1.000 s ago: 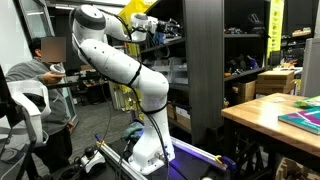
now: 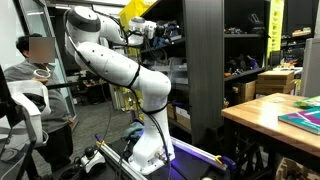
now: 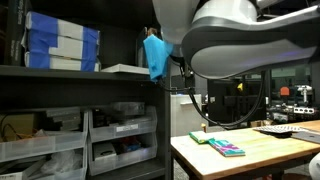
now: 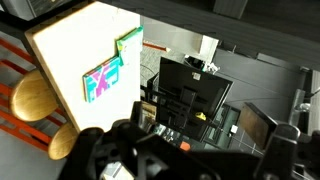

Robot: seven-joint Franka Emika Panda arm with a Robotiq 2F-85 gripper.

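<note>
My gripper is open at the bottom of the wrist view, its dark fingers wide apart, and no held object shows between them. In exterior view 1 the arm is raised, with the gripper (image 2: pixel 162 34) up beside the dark shelf unit. A colourful flat pack (image 4: pixel 101 78) lies on the pale table far below the fingers. Close by it is a green-and-white pack (image 4: pixel 130 46). Both are clear of the gripper; the same colourful pack (image 3: pixel 226 147) shows on the table in exterior view 2.
The wooden table (image 2: pixel 262 112) stands to the right of the arm's base. Dark shelving (image 2: pixel 207 75) rises behind, with clear plastic drawers (image 3: pixel 125 128) and cardboard boxes (image 2: pixel 274 82) on it. Round stools (image 4: pixel 35 98) flank the table. At the left stands a person (image 2: pixel 32 68) holding a small white object.
The standing person at the left has shifted posture. My arm has moved, its raised elbow shifting left and a little lower, and the table and its packs have not visibly moved.
</note>
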